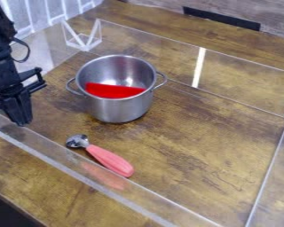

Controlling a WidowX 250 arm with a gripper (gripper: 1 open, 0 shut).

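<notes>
A black robot arm with my gripper (19, 96) reaches in from the left edge, low over the wooden table. Whether its fingers are parted is hard to make out. A steel pot (116, 108) with two handles stands right of it, a red object (109, 90) inside. In front of the pot lies a scoop-like utensil (109, 160) with a pink handle and metal head, apart from the gripper.
Clear plastic barriers run along the table (209, 133) edges and across the lower left. A white frame-like piece (82, 35) stands at the back left. The right half of the table is bare.
</notes>
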